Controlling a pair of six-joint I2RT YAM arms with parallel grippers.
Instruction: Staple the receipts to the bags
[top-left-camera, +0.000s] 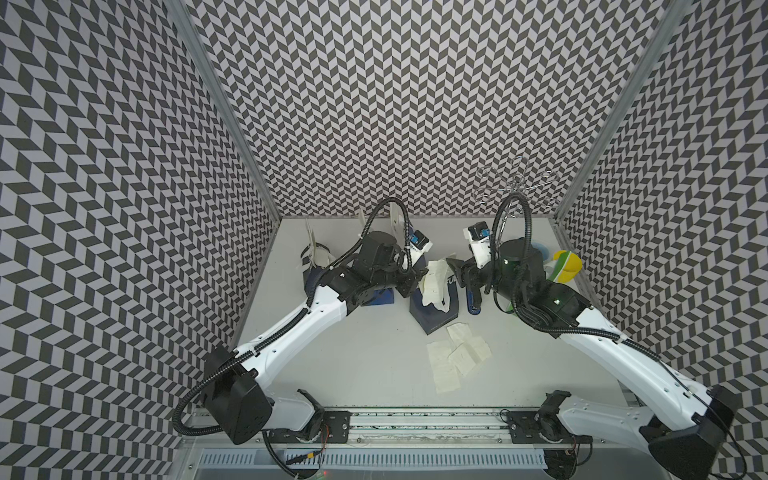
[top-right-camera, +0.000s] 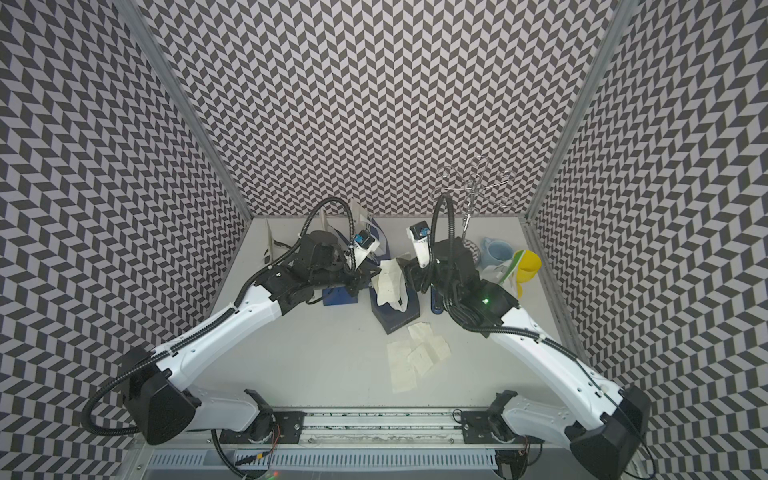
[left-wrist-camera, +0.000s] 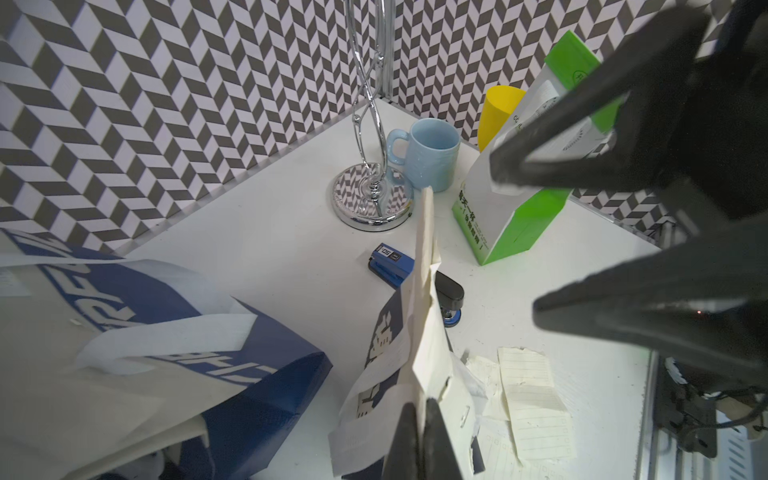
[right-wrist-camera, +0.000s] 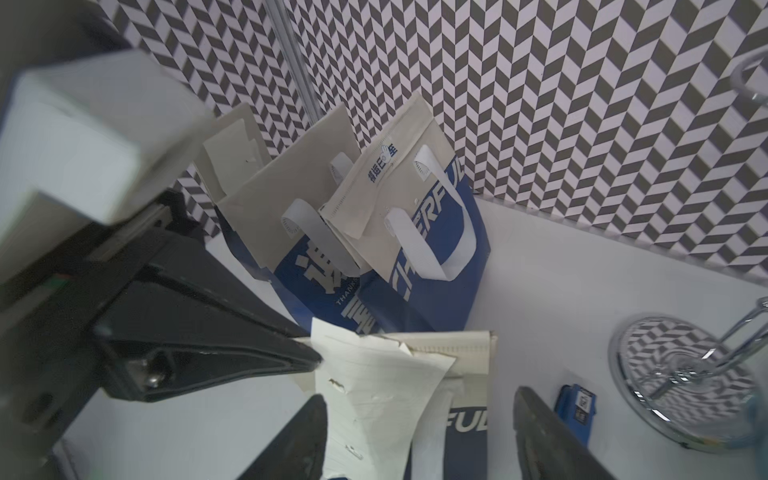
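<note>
My left gripper is shut on the top edge of a cream-and-navy paper bag (top-left-camera: 433, 320) at mid-table. A pale receipt (right-wrist-camera: 364, 404) lies against the bag's upper part in the right wrist view, beside the left fingertips; whether they pinch it too, I cannot tell. Open and empty, my right gripper faces that bag's top, the receipt and bag edge showing between its fingers. The blue stapler (left-wrist-camera: 392, 264) lies on the table to the bag's right. Further receipts (top-left-camera: 460, 356) lie loose in front of the bag.
Several similar bags (right-wrist-camera: 448, 216) stand at the left and back. To the right are a chrome stand (left-wrist-camera: 372, 200), a light-blue mug (left-wrist-camera: 434, 152), a green-and-white carton (left-wrist-camera: 520, 216) and a yellow cup (left-wrist-camera: 497, 112). The front left of the table (top-left-camera: 320, 360) is clear.
</note>
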